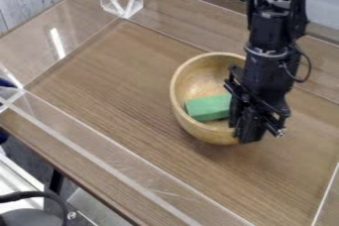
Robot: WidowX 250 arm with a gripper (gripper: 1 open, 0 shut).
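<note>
A tan bowl (189, 83) sits on the wooden table, right of centre, with a green block (205, 109) lying inside it. My black gripper (247, 121) reaches down over the bowl's right side, its lower end at the rim. The arm covers the right part of the bowl. Whether the fingers are open or closed on the rim is hidden among the dark parts.
The wooden table (93, 81) is clear to the left and in front of the bowl. A small clear plastic V-shaped piece (119, 0) stands at the back left. Cables lie off the table at the bottom left.
</note>
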